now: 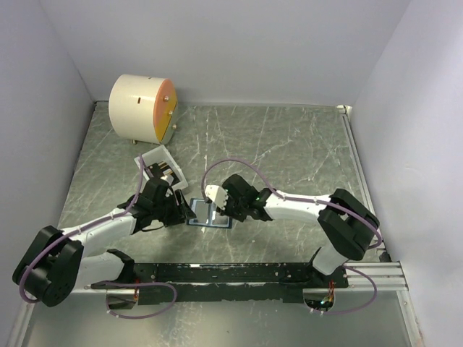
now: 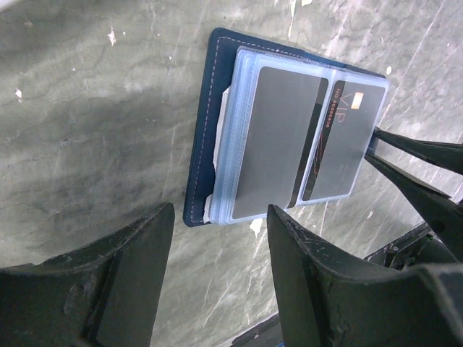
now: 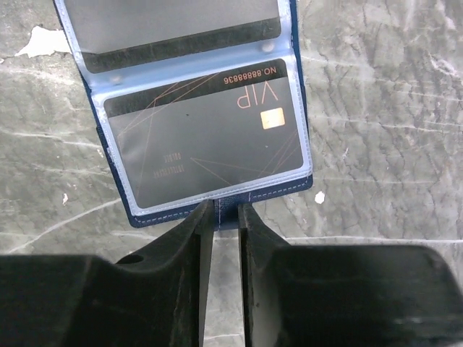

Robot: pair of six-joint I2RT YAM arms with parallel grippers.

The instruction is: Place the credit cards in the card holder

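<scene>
The open navy card holder [image 1: 202, 212] lies flat on the marble table, with clear sleeves showing dark cards, one printed VIP [image 3: 210, 137]. My right gripper is at its outer edge, fingertips close together over the navy strap there; whether they grip it is unclear. My left gripper stands part open just beside the holder's other end, nothing visible between its fingers.
A white tray [image 1: 145, 155] with dark items lies behind the left gripper. A cream cylinder [image 1: 134, 108] stands at the back left. The table's back middle and right are clear.
</scene>
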